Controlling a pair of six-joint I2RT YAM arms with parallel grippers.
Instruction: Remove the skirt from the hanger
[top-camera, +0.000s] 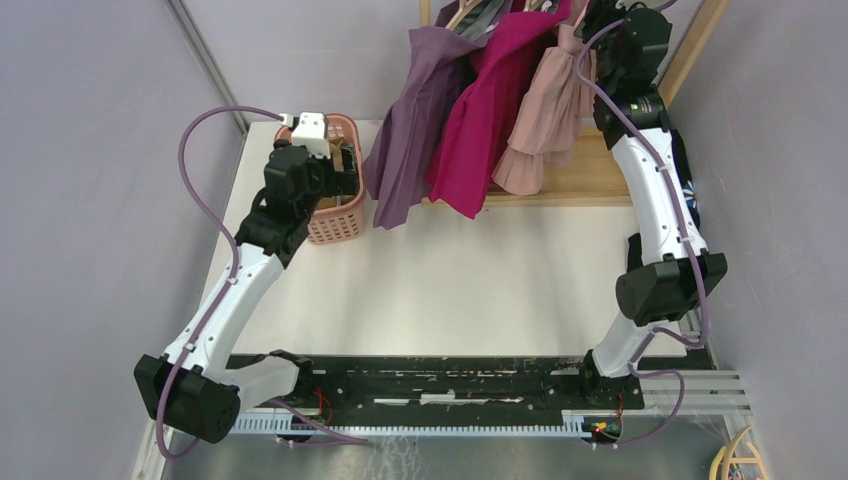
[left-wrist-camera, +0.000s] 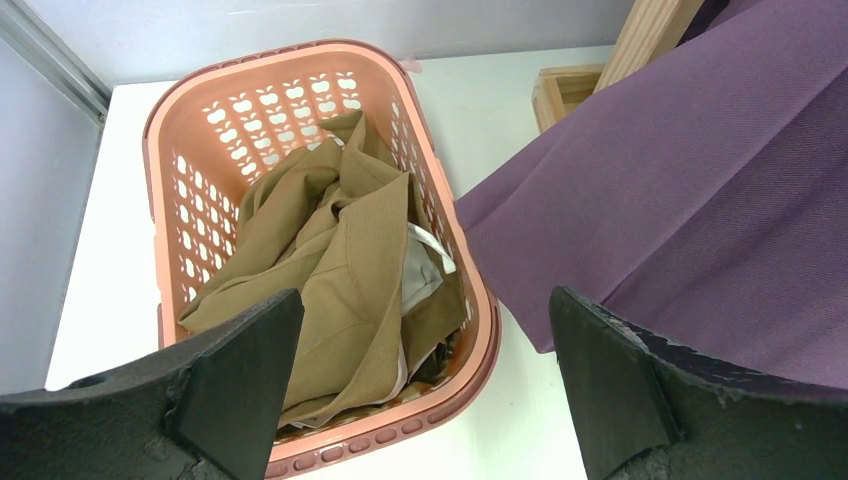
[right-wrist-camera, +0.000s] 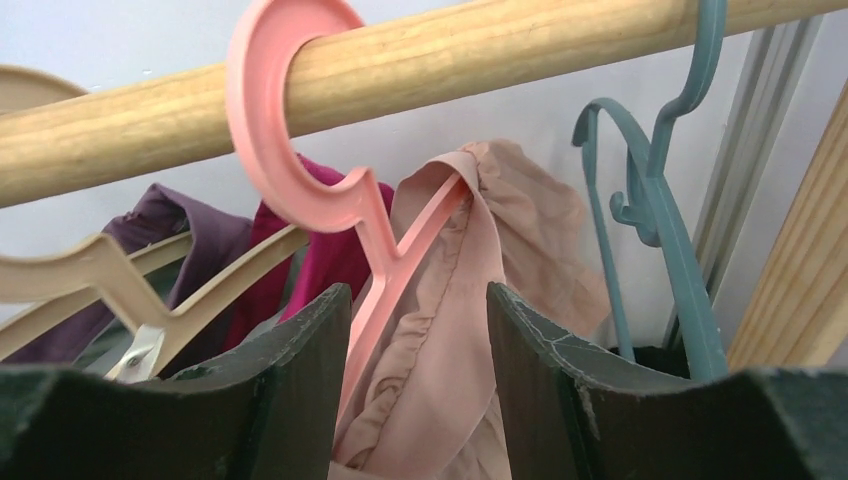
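In the right wrist view a pale pink skirt (right-wrist-camera: 455, 330) hangs on a pink hanger (right-wrist-camera: 383, 240), whose hook loops over the wooden rod (right-wrist-camera: 420, 68). My right gripper stands open, its fingers before the skirt and hanger, with neither visibly gripped. Seen from the top, this skirt (top-camera: 543, 125) is just left of the right arm. A purple skirt (top-camera: 408, 125) and a magenta one (top-camera: 487, 110) hang further left. My left gripper, also open, is over the basket (left-wrist-camera: 448, 395), with nothing held; the purple skirt's lower edge is to its right.
Olive-brown cloth (left-wrist-camera: 345, 265) lies in the basket. An empty blue-grey hanger (right-wrist-camera: 668, 200) hangs right of the pink one, near the rack's wooden post (right-wrist-camera: 800, 250). In the top view the white table (top-camera: 480, 290) is bare in front of the skirts.
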